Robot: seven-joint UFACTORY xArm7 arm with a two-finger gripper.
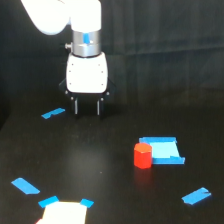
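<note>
My gripper (87,105) hangs in the upper left part of the camera view, beneath the white arm (87,72). Its two dark fingers stand apart, with nothing visible between them. A small red block (143,155) rests on the dark table to the right of the gripper and nearer the camera. The block overlaps the left side of a pale square (166,150) edged with blue tape; how much of it lies on the square is hard to tell.
Blue tape strips mark the table: one at left rear (52,113), one at left front (25,186), one at right front (196,196). A pale patch (64,213) with blue tape at its corners lies at the bottom edge. The table's middle is clear.
</note>
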